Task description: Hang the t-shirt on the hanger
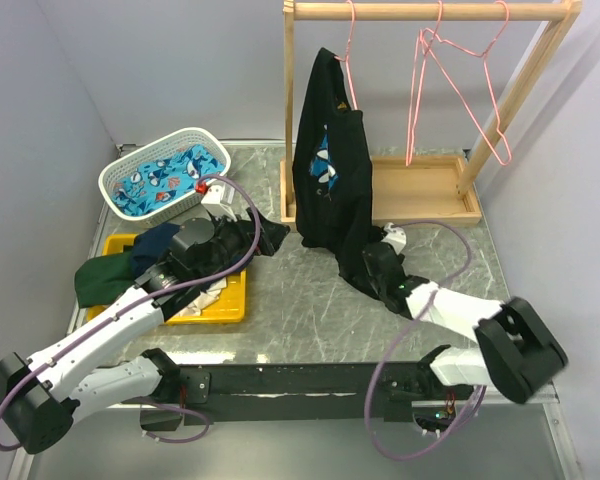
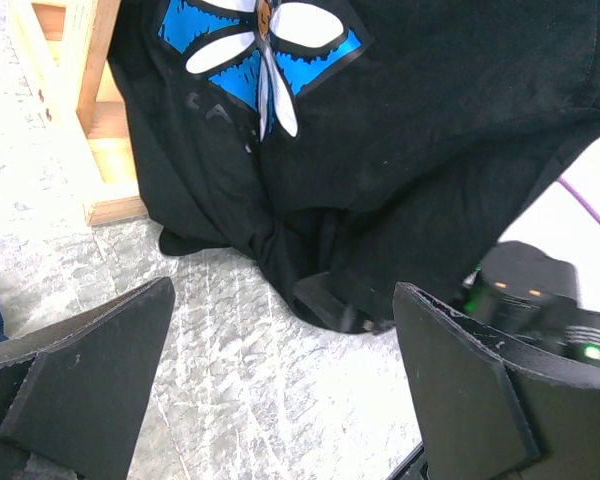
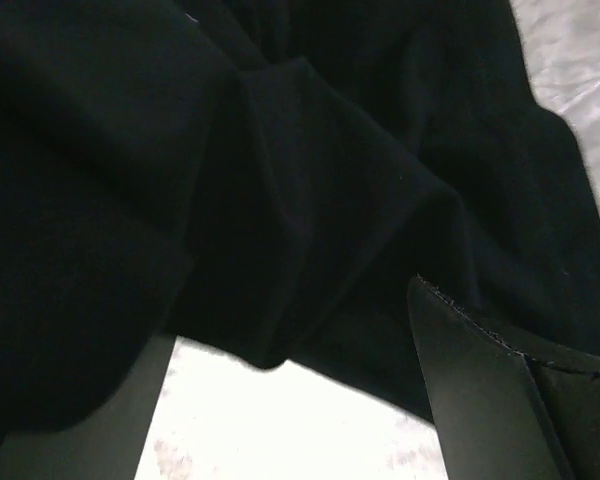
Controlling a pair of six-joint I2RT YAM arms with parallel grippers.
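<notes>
The black t-shirt (image 1: 335,170) with a blue and white print hangs from the leftmost pink hanger (image 1: 349,70). One side of the hanger shows outside the cloth, and the shirt's lower part trails onto the table. My right gripper (image 1: 374,272) is at the trailing lower part. In the right wrist view, dark cloth (image 3: 310,190) fills most of the picture and covers part of the left finger; the fingers stand apart. Left of the shirt, my left gripper (image 1: 272,234) is open and empty, facing the print (image 2: 270,50) in the left wrist view.
Two more pink hangers (image 1: 416,90) hang to the right on the wooden rail (image 1: 430,12). A white basket (image 1: 113,180) with blue cloth stands at the back left. The yellow bin (image 1: 230,300) of folded clothes lies beneath my left arm. Bare table shows between the arms.
</notes>
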